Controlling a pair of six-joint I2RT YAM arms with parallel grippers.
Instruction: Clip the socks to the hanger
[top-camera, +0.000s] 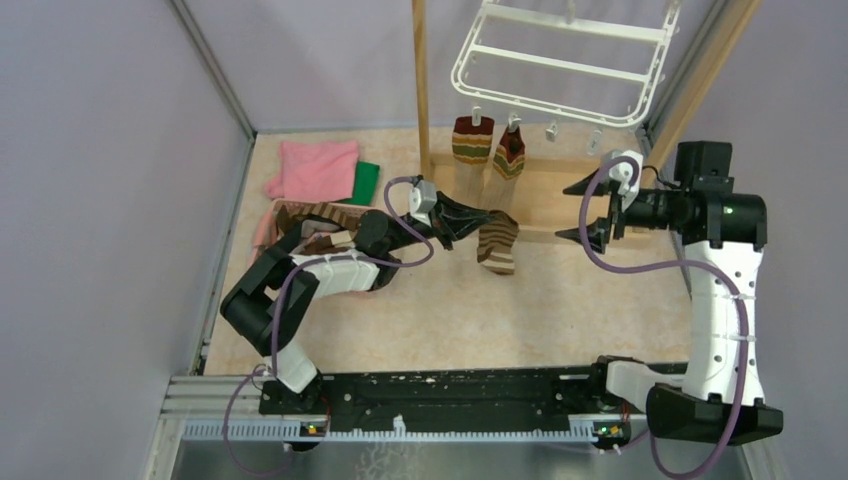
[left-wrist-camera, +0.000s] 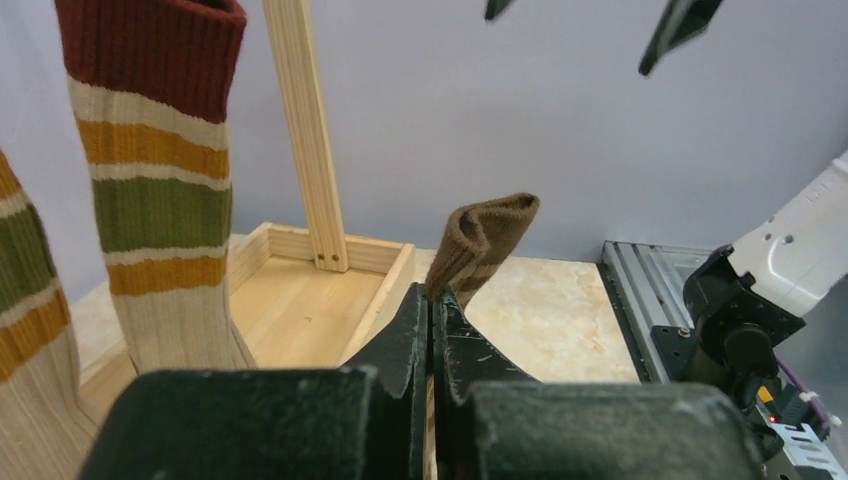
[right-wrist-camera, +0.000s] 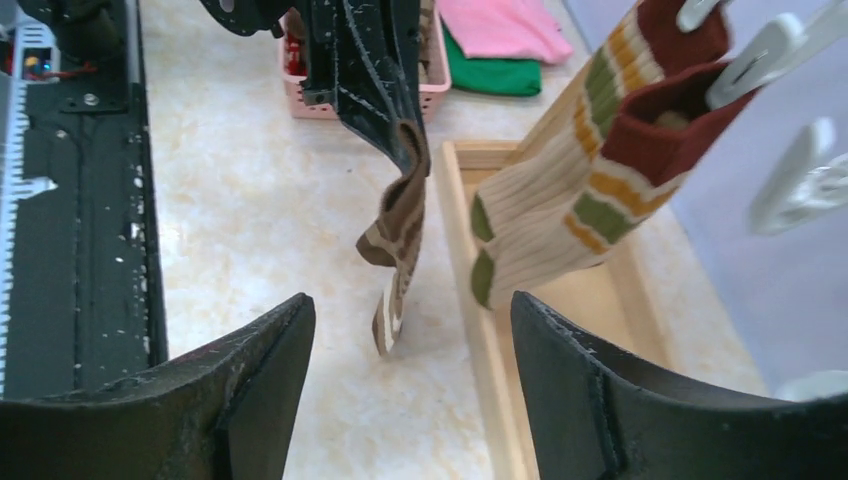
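Note:
A brown striped sock (top-camera: 497, 245) hangs from my left gripper, whose fingertips are shut on its top, in the middle of the table area. My right gripper (top-camera: 575, 210) stands open to the right of it, apart from the sock, with nothing between its fingers. Two striped socks with red cuffs, one (top-camera: 473, 148) left of the other (top-camera: 508, 155), hang from clips on the white hanger (top-camera: 560, 65). Further clips (top-camera: 551, 131) to their right hang empty.
A wooden box frame (top-camera: 560, 190) stands under the hanger. At the left, a pink basket (right-wrist-camera: 310, 95) of socks is partly behind my left arm, with pink (top-camera: 310, 170) and green (top-camera: 364, 180) cloths beyond. The front middle of the table is clear.

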